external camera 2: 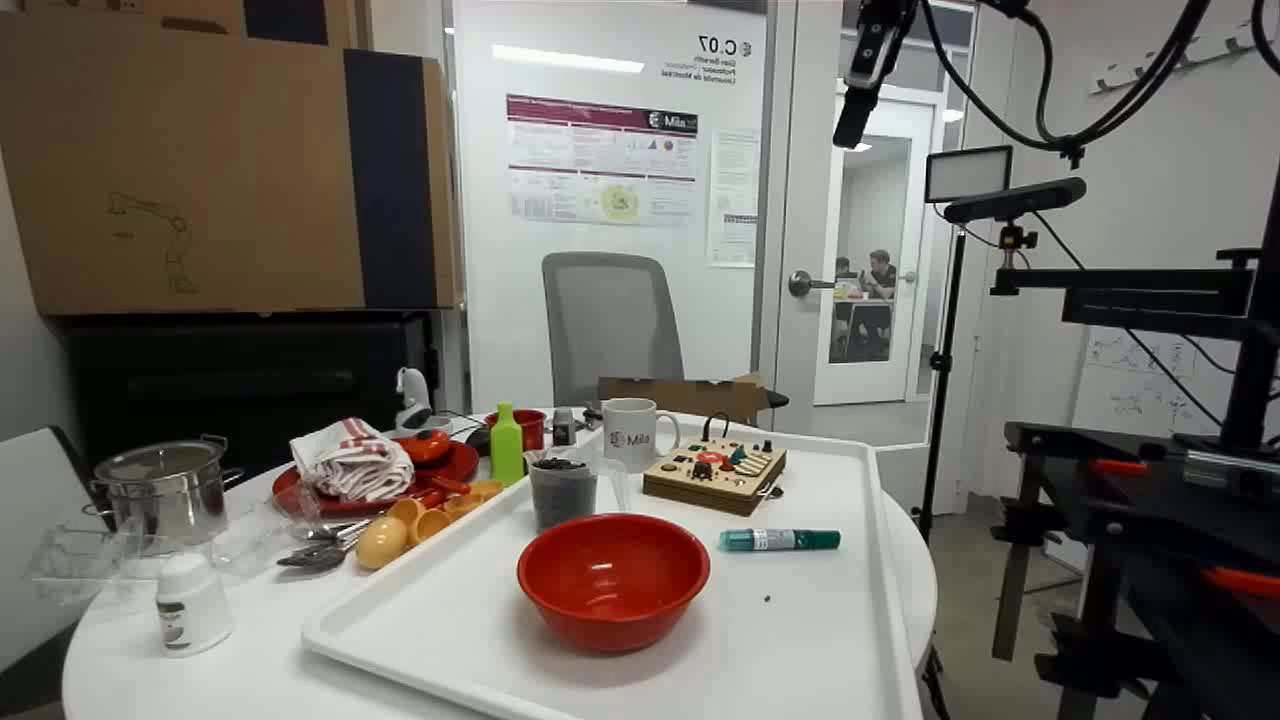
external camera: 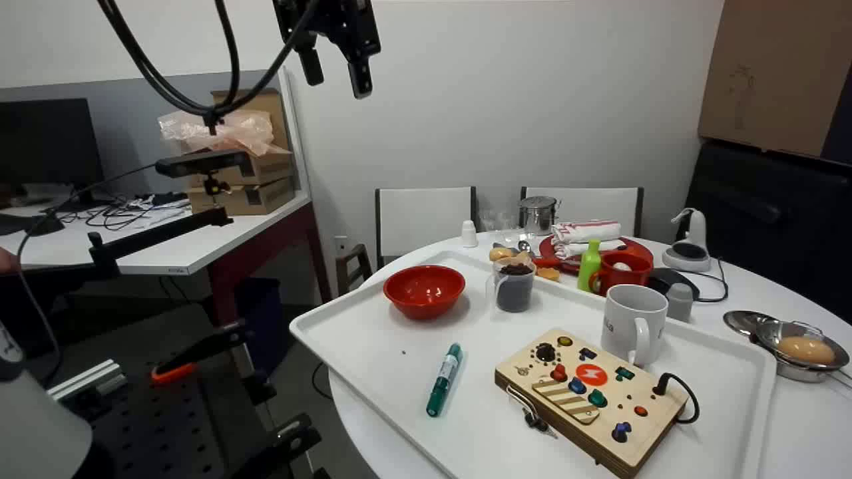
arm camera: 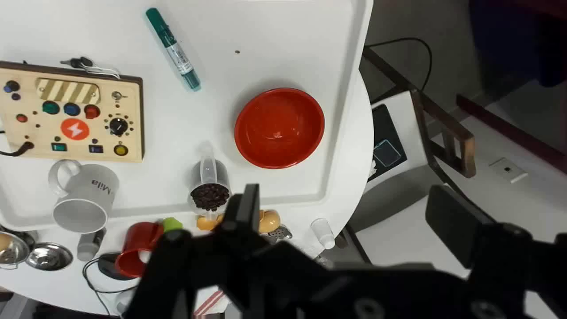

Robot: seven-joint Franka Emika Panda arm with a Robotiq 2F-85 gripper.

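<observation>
High above the table, my gripper [external camera: 341, 86] hangs open, its two fingers apart and nothing between them. On the white tray [external camera 2: 396, 648] stands an empty red bowl [arm camera: 279, 127]. A clear measuring cup [external camera: 514, 287] holding dark beans [arm camera: 210, 196] is beside it. A green marker [external camera: 444, 379] lies on the tray's bare part. The wooden panel [arm camera: 69, 111] with knobs and switches rests flat, and a white mug [external camera: 633, 319] stands upright close by it. In the wrist view, dark finger shapes cover part of the lower area.
Behind the tray are a green bottle [external camera 2: 506, 445], a red mug [external camera: 621, 271], a steel pot [external camera 2: 164, 492], a towel [external camera 2: 351, 461] on a red plate and a white bottle [external camera 2: 192, 604]. Steel pans [external camera: 801, 347] sit at the table's right. Open tray space surrounds the marker.
</observation>
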